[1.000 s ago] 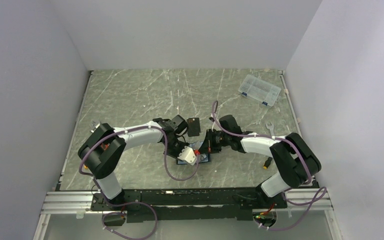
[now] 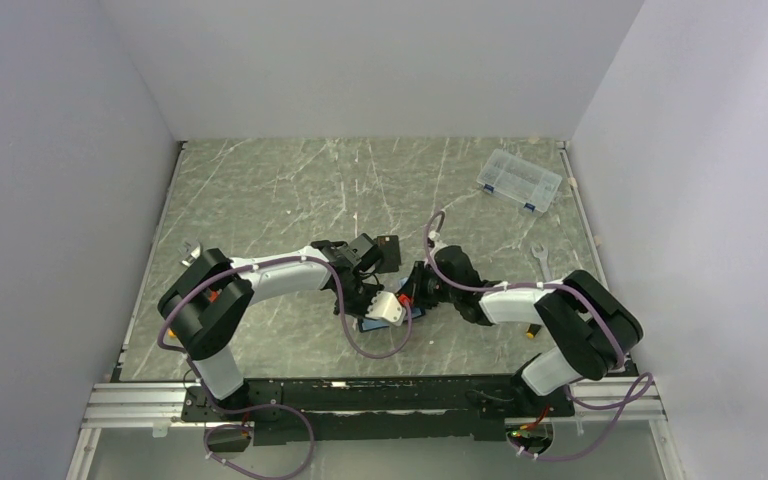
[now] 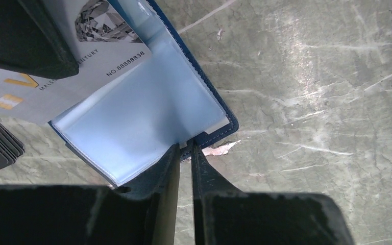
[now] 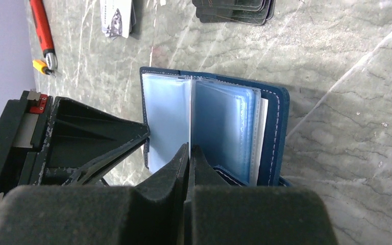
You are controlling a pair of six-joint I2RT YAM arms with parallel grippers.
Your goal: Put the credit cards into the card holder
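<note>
The blue card holder (image 3: 138,117) lies open on the table between both grippers. In the left wrist view, my left gripper has its fingertips close together at the holder's edge; a silver card (image 3: 97,76) marked 88888838 is beside a dark gripper part above the sleeves. In the right wrist view my right gripper is shut at the holder (image 4: 166,109), a thin pale edge, maybe a card or sleeve, standing at its fingertips. Stacks of dark cards (image 4: 232,13) and white cards (image 4: 115,18) lie nearby.
A clear plastic box (image 2: 518,180) stands at back right. A wrench (image 2: 540,262) and a screwdriver (image 2: 532,330) lie at the right, more tools (image 4: 43,35) at the left, partly hidden by the arm. The back left of the table is clear.
The right arm has shifted slightly toward the front of the table in the top view. The left arm has moved slightly right and toward the front.
</note>
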